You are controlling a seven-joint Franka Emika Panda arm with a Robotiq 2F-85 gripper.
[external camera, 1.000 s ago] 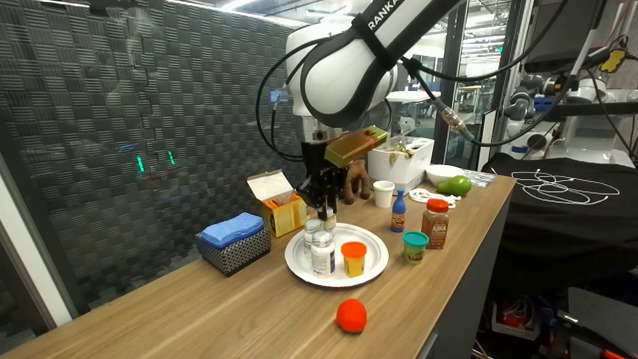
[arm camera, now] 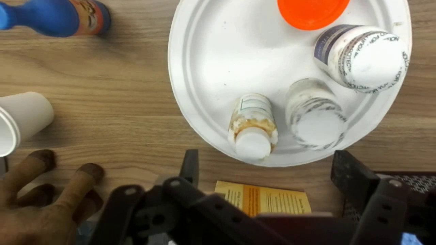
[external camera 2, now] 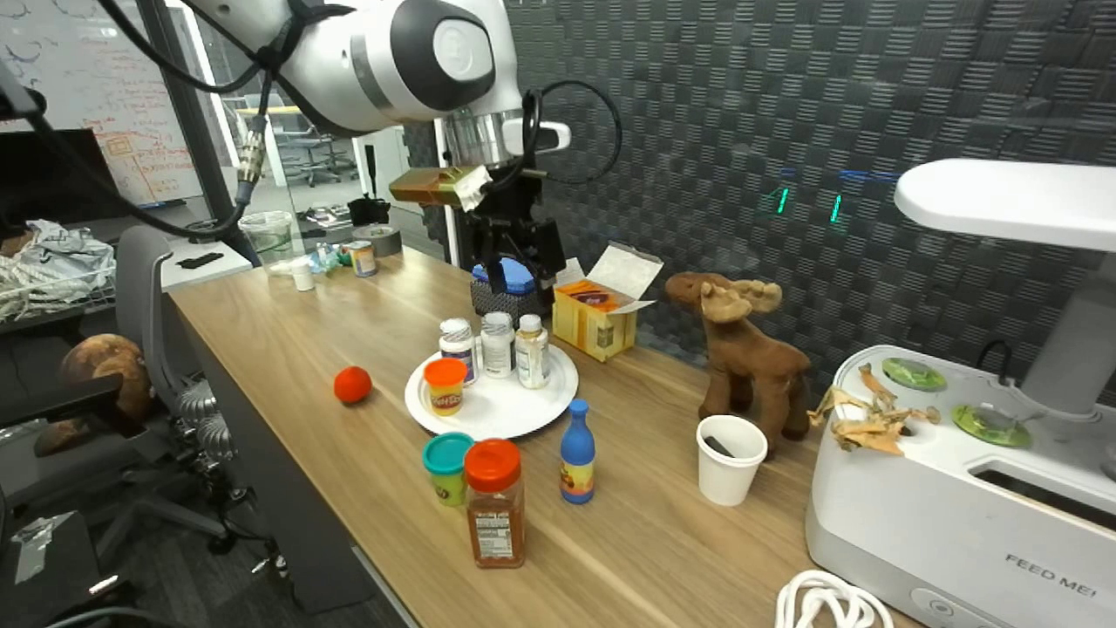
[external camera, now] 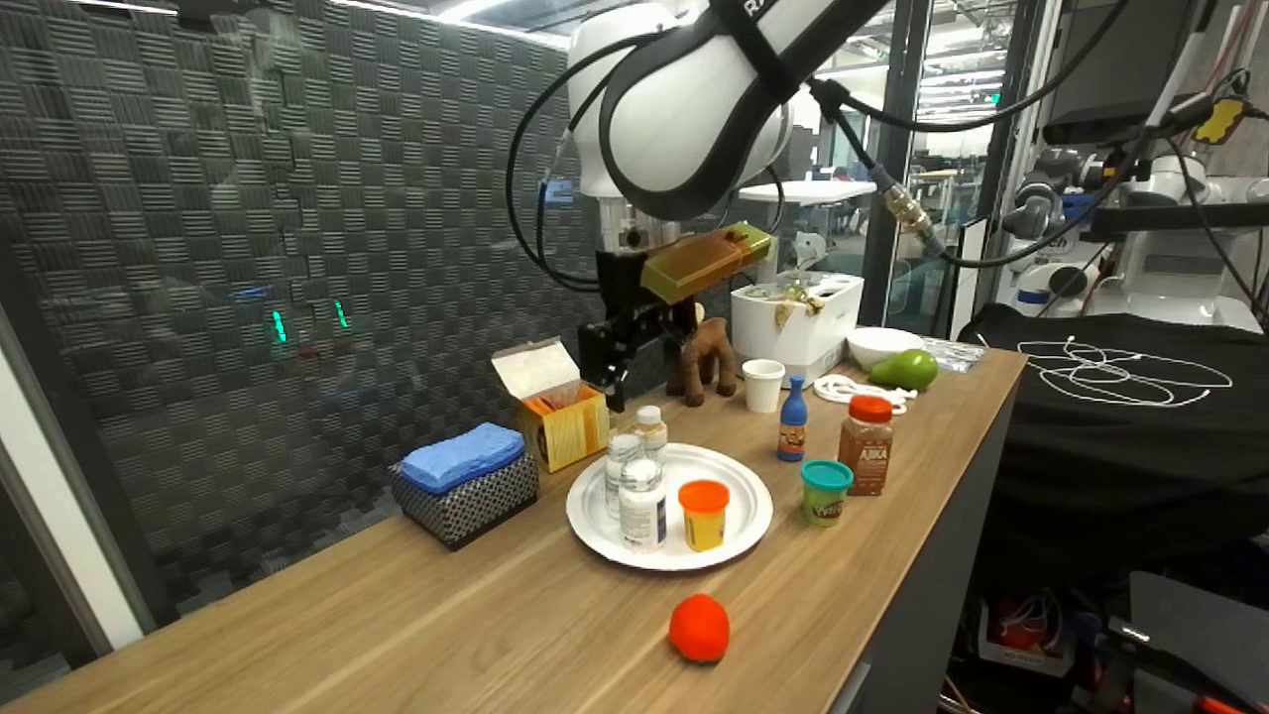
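Note:
My gripper is open and empty, its fingers spread wide in the wrist view. It hangs above the table near the back edge of the white plate (external camera: 740, 537). On the plate stand a small bottle (arm camera: 253, 122) with a stained shoulder, a middle white-capped bottle (arm camera: 314, 116) and a larger white bottle (arm camera: 359, 57). An orange-lidded Play-Doh tub (external camera: 704, 517) shares the plate. In exterior view 2 the gripper (external camera 2: 520, 283) is above and behind the bottles, apart from them.
Behind the plate are the open yellow box (external camera 2: 594, 319) and a dark basket (external camera: 466, 494) with blue cloth. A blue bottle (external camera 2: 577, 455), red-lidded jar (external camera 2: 494, 508), teal-lidded tub (external camera 2: 447, 467), paper cup (external camera 2: 730, 460) and brown moose toy (external camera 2: 753, 351) stand nearby. A red ball (external camera: 698, 629) lies in front; the table's left is clear.
My gripper has risen and shifted away from the small bottle at the plate's back, turning as it moved. The bottles and other table objects look unmoved.

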